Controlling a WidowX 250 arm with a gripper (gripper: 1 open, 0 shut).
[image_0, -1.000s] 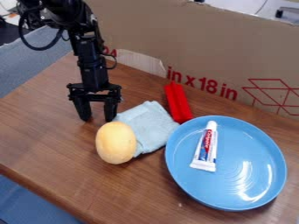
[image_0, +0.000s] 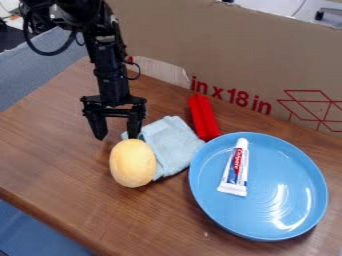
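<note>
My black gripper (image_0: 116, 127) points down over the wooden table, its two fingers apart with no object visible between them, just left of a folded light-blue cloth (image_0: 174, 142). A yellow oval object (image_0: 132, 164), like a bread roll, sits in front of the gripper, against the cloth. On the right a blue plate (image_0: 287, 195) holds a white toothpaste tube (image_0: 234, 170).
A red object (image_0: 203, 116) lies behind the cloth. A cardboard wall (image_0: 241, 60) closes off the back. Bare table (image_0: 47, 135) is free to the left, with the table's edge at the front left.
My gripper has shifted very slightly to the right. The objects on the table have not moved.
</note>
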